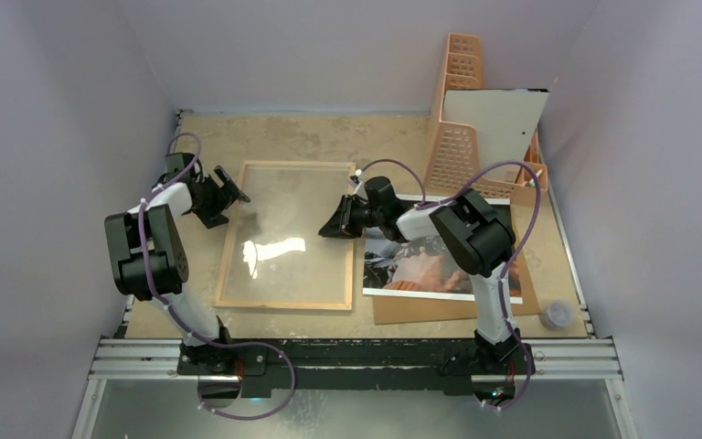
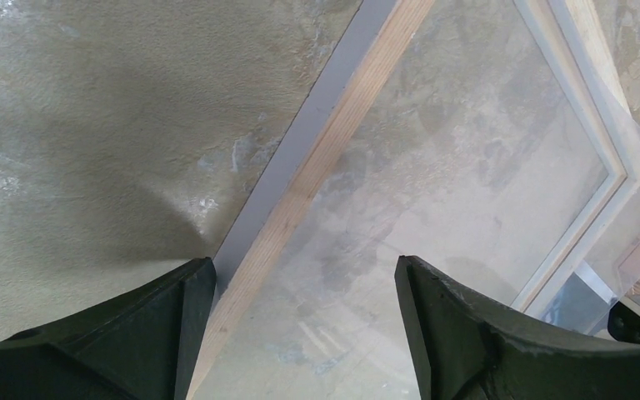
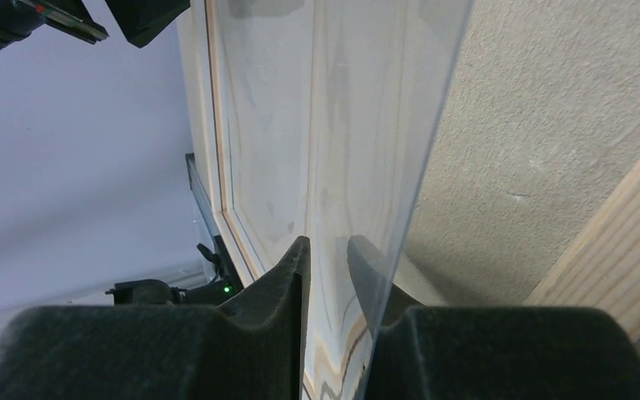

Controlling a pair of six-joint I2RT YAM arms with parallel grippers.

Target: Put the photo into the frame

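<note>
The wooden frame (image 1: 285, 305) lies flat at the table's middle left, with a clear sheet (image 1: 283, 206) over its opening. Part of the photo (image 1: 420, 274) shows to the right, under my right arm. My left gripper (image 1: 236, 208) is open at the frame's left side; in the left wrist view the frame's bar (image 2: 300, 187) runs between its spread fingers. Over the frame's right part is my right gripper (image 1: 329, 232). Its fingers (image 3: 279, 287) stand slightly apart, and the clear sheet (image 3: 358, 158) passes between them, raised there above the frame. Whether both fingers touch it, I cannot tell.
A brown board (image 1: 420, 311) lies beneath the photo. At the back right an orange basket (image 1: 452, 146) holds a white panel (image 1: 489, 119). A small clear cup (image 1: 558, 315) stands near the right front corner. Free table shows behind the frame.
</note>
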